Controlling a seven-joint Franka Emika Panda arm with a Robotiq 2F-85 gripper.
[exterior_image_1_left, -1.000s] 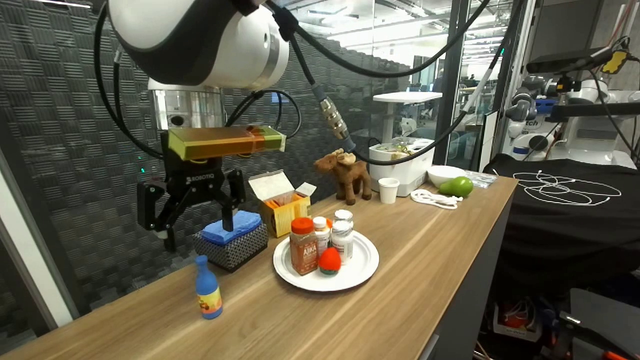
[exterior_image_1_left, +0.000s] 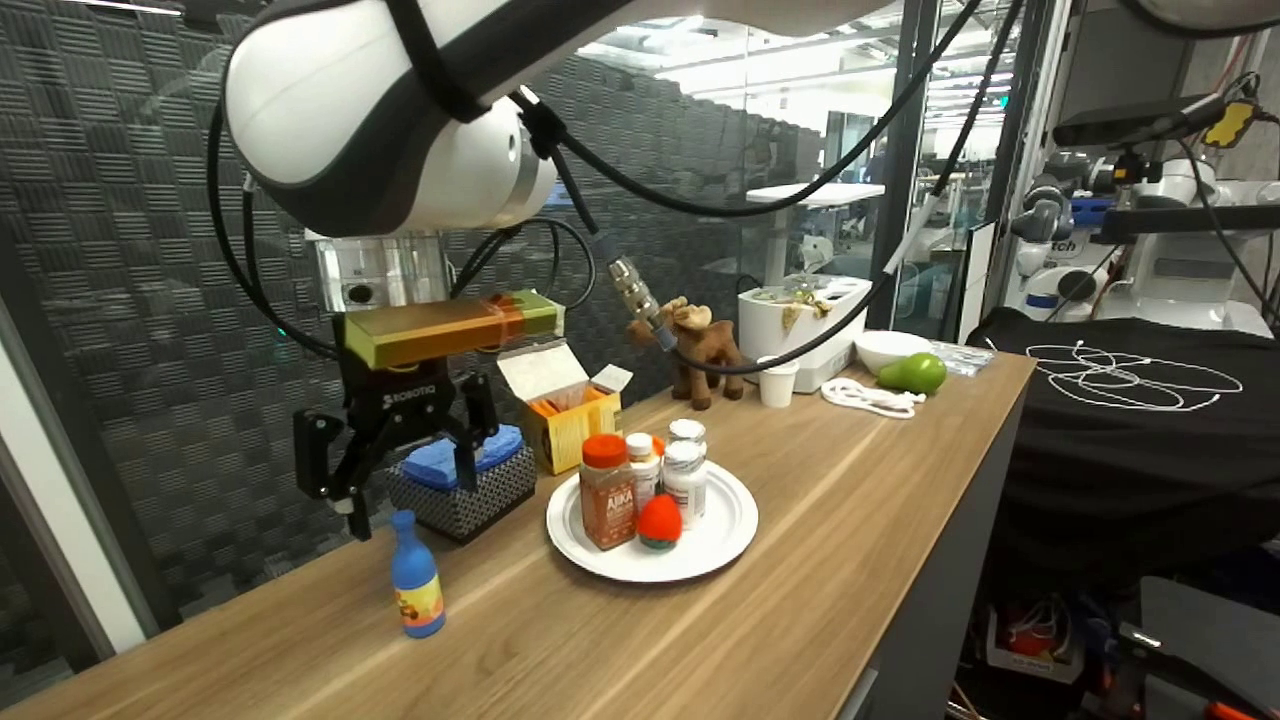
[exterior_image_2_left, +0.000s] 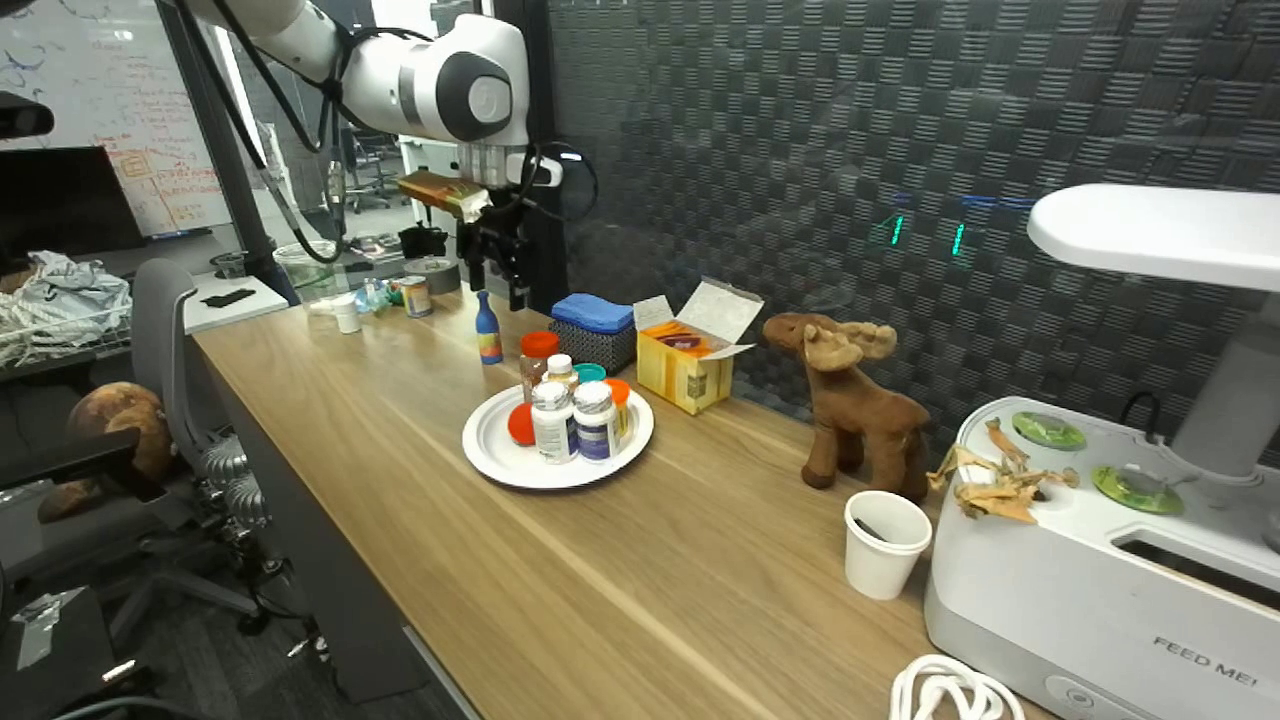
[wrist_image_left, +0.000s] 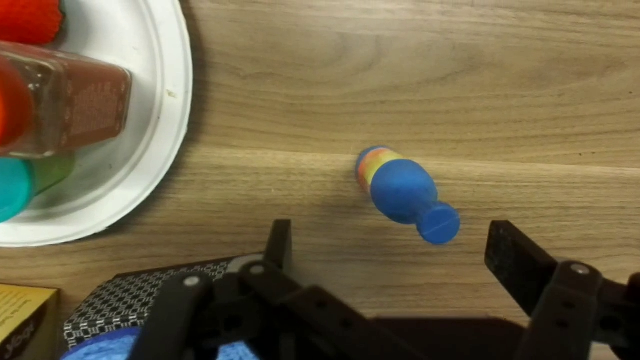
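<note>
A small blue bottle (exterior_image_1_left: 415, 578) with a yellow label stands upright on the wooden counter. My gripper (exterior_image_1_left: 410, 510) hangs above and behind it, open, with nothing between its fingers. Seen from the wrist, the bottle (wrist_image_left: 403, 189) lies just beyond the gap of the gripper, its cap nearest the right finger and not touching it. The second exterior view shows the bottle (exterior_image_2_left: 487, 330) below the gripper (exterior_image_2_left: 498, 298). A white plate (exterior_image_1_left: 716, 540) nearby carries a red-capped spice jar (exterior_image_1_left: 607, 498), white bottles (exterior_image_1_left: 684, 478) and a red strawberry-like object (exterior_image_1_left: 659, 522).
Against the wall, close to the gripper, sit a dark patterned box with blue cloth (exterior_image_1_left: 462, 494) and an open yellow box (exterior_image_1_left: 578, 432). Farther along are a toy moose (exterior_image_2_left: 858, 402), a paper cup (exterior_image_2_left: 885, 546) and a white planter (exterior_image_2_left: 1080, 600). The counter's front side is clear.
My gripper has come down and shifted slightly to the right in exterior view 1, nearer the blue bottle. It stays open, and the objects on the counter have not moved.
</note>
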